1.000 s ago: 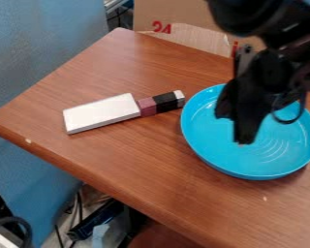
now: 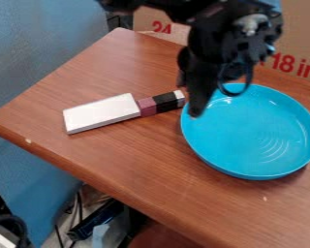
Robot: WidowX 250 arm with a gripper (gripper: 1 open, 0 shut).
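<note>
A cleaver-like toy or tool [image 2: 102,113], with a flat white blade and a handle in maroon and black with a pale end, lies on the wooden table, left of a round blue plate [image 2: 252,136]. My black gripper [image 2: 194,102] hangs over the plate's upper-left edge, near the handle's end. Its fingers are dark and blurred, so I cannot make out whether they are open or shut, or exactly how high they are.
The wooden table [image 2: 144,184] is clear in front and at the left. A cardboard box [image 2: 300,44] stands behind at the back right. Cables and clutter sit below the table's left edge.
My gripper has moved left and up in the view, from over the plate toward the handle's end. The white-bladed thing and the plate have not moved.
</note>
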